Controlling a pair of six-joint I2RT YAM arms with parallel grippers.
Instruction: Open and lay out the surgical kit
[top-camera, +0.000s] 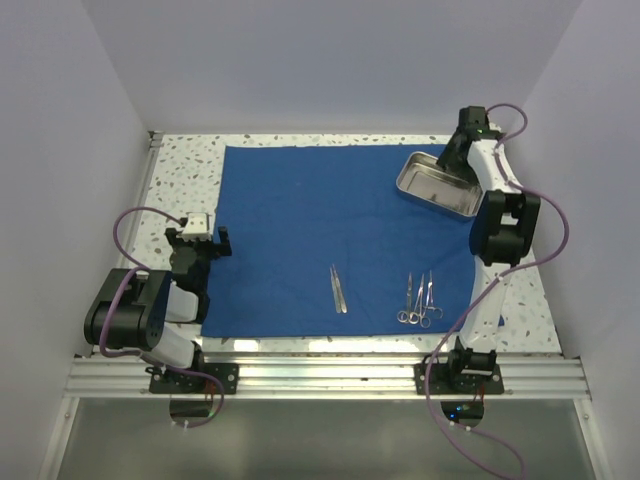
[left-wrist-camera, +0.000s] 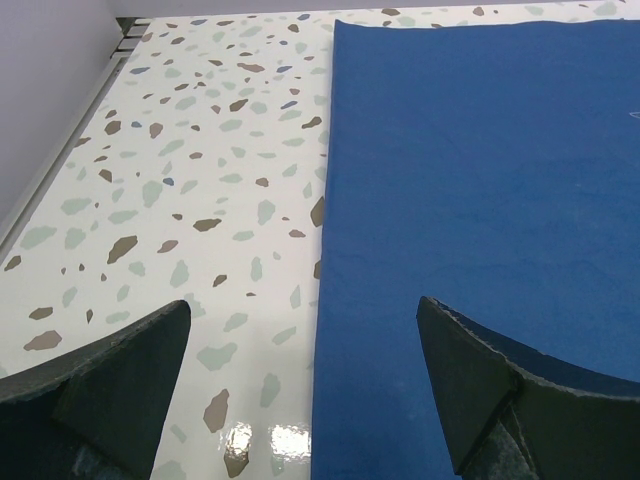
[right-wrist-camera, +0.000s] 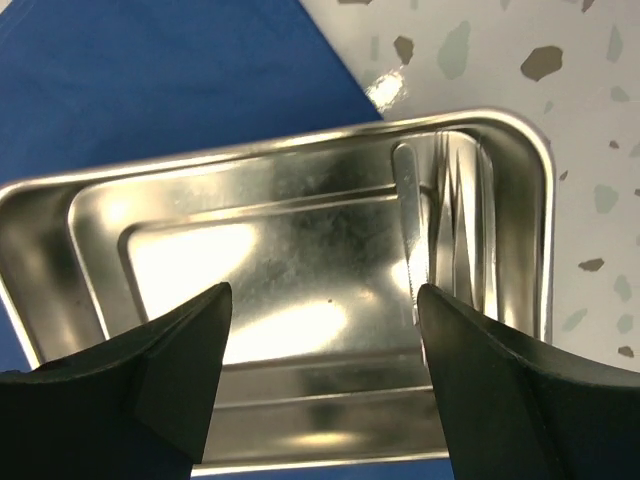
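The steel tray (top-camera: 430, 185) lies at the back right of the blue cloth (top-camera: 300, 210). My right gripper (top-camera: 465, 160) is over it, part open with nothing seen between its fingers. In the right wrist view several slim metal instruments (right-wrist-camera: 462, 220) lie along the tray's right end. Two slim instruments (top-camera: 338, 290) lie mid-front on the cloth; several scissor-like instruments (top-camera: 420, 305) lie at front right. My left gripper (top-camera: 198, 238) stands open and empty at the cloth's left edge.
Speckled table (left-wrist-camera: 180, 250) borders the cloth, with walls at the back and sides. The cloth's left and back-middle areas are clear.
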